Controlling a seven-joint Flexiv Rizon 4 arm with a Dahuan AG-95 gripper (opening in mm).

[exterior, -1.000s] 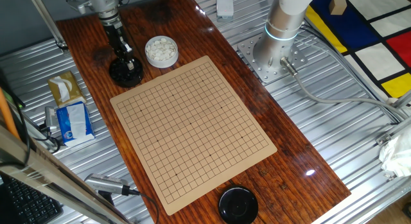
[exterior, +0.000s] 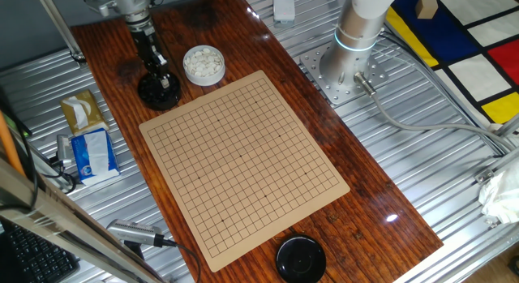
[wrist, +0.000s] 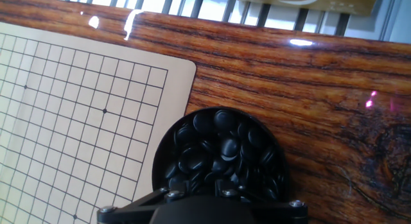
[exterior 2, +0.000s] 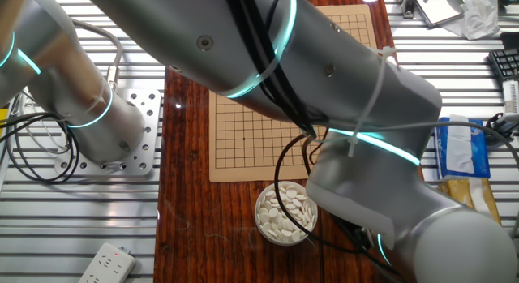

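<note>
In the wrist view, a round black bowl full of glossy black stones sits beside a corner of the light tan grid board. My gripper reaches over the bowl's near side, its dark fingers blending with the stones. Whether the fingers are apart or closed, and whether a stone is between them, cannot be made out. From exterior view 1, the gripper points down at the black bowl, tips at or just above the stones. The board is bare. In exterior view 2, the arm hides the gripper.
A white bowl of white stones stands close beside the black bowl. Past the board's opposite end lies a black round lid or dish. Tissue packs rest off the table's edge. The wooden table has free room along the robot base's side.
</note>
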